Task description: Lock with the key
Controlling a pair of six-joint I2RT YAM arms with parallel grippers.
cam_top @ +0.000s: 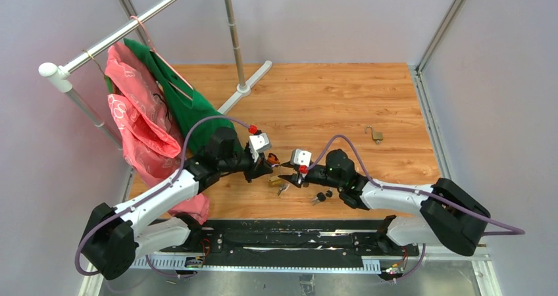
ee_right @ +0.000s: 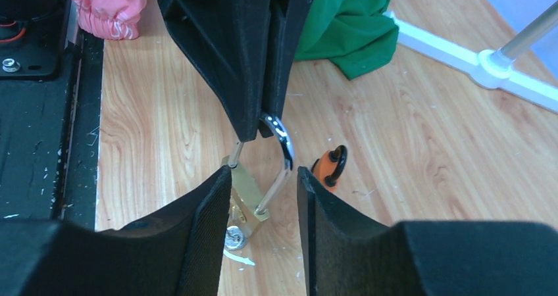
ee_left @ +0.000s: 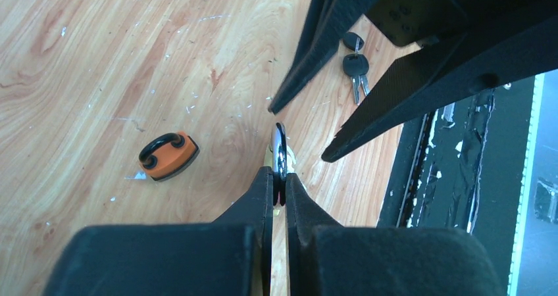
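Note:
A brass padlock (ee_right: 245, 194) hangs by its silver shackle (ee_right: 287, 152) from my left gripper, which is shut on the top of the bow. In the right wrist view both shackle legs reach down to the body; whether they are latched I cannot tell. A round silver key head (ee_right: 235, 237) shows at the lock's lower end. My right gripper faces the lock from the right, its fingers apart and the shackle showing beyond the gap. In the left wrist view its black fingers (ee_left: 368, 128) have nothing between them.
Black-headed keys (ee_left: 355, 66) lie on the wood to the right. An orange object with a black handle (ee_left: 170, 156) sits behind the lock. Another padlock (cam_top: 376, 137) lies far right. Hanging clothes (cam_top: 154, 125) crowd the left arm.

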